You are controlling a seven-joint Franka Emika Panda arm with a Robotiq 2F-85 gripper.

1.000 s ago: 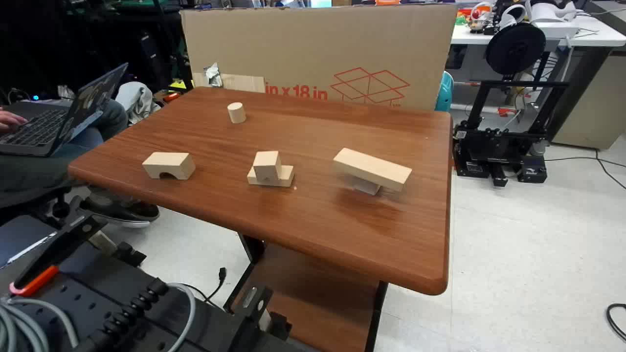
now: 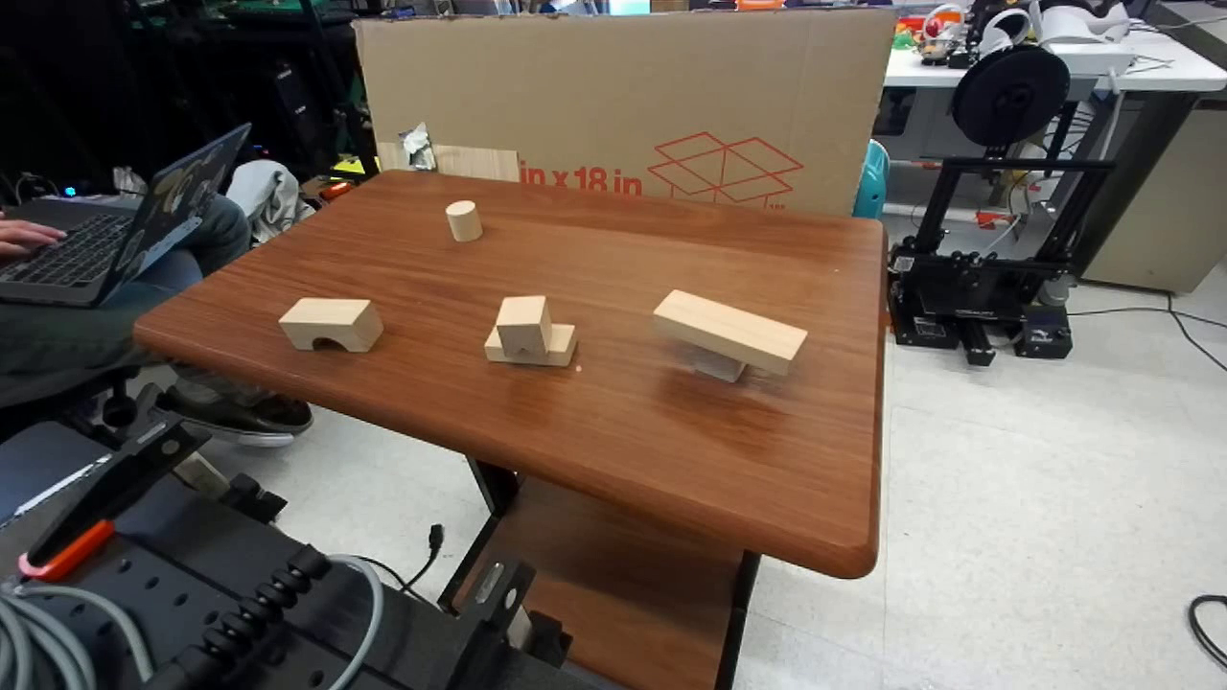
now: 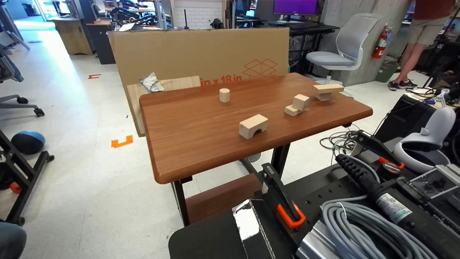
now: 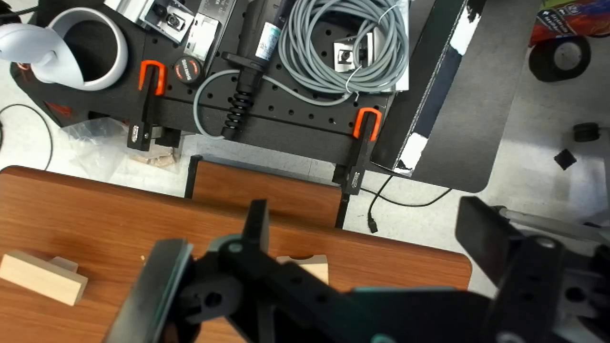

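Pale wooden blocks stand on the brown table. In exterior view 1, a long plank [image 2: 730, 328] rests tilted across a smaller block [image 2: 720, 364] at the right. A cube [image 2: 524, 323] sits on a flat block [image 2: 559, 346] near the middle. To the left is an arch block [image 2: 329, 323], opening down, and farther back a short cylinder [image 2: 463, 220] stands upright. My gripper shows only in the wrist view, open above the front of the table, with no object visible between its fingers. It partly hides the arch block [image 4: 311, 266] below.
The table [image 2: 713, 460] has bare surface between the blocks. A cardboard sheet [image 2: 621, 92] stands along its far edge. Across a gap from its near edge is a black bench [image 4: 274, 137] with orange-handled clamps and a coiled grey cable [image 4: 349, 51].
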